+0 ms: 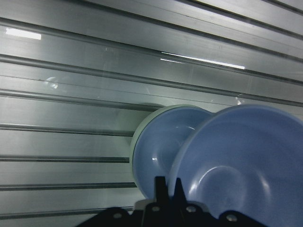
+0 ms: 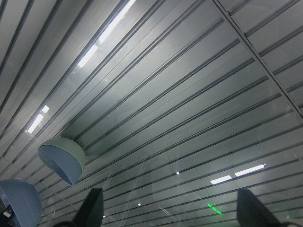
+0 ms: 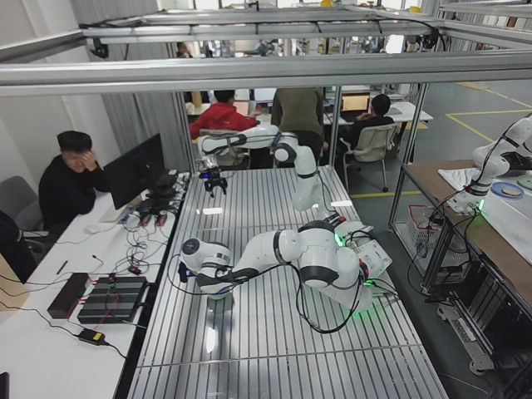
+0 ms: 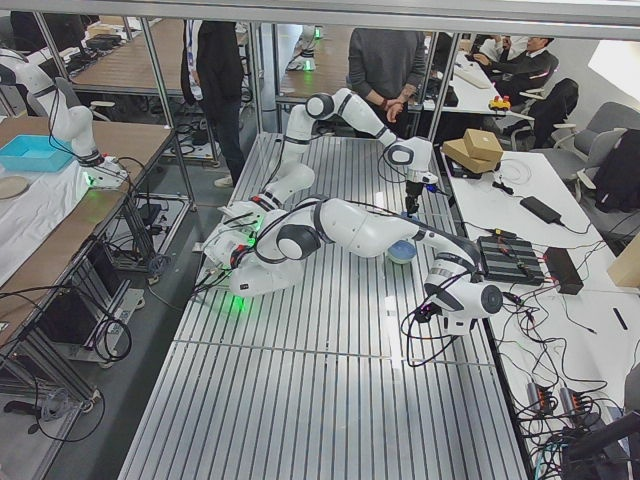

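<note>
A blue bowl (image 1: 227, 156) is at my left gripper, whose black fingers meet at its rim, shut on it. Below it in the left wrist view a second bowl (image 1: 156, 142), blue inside with a pale outside, is on the slatted table. In the right wrist view this pale bowl (image 2: 66, 165) appears beside the held bowl (image 2: 19, 198). My right gripper (image 3: 214, 187) hangs over the far part of the table, its fingers apart and open with nothing between them.
The slatted table (image 4: 320, 420) is mostly clear. A white side table (image 3: 41, 357) with monitor, cables and black boxes runs along one edge. Aluminium frame posts surround the table, and people sit or stand nearby.
</note>
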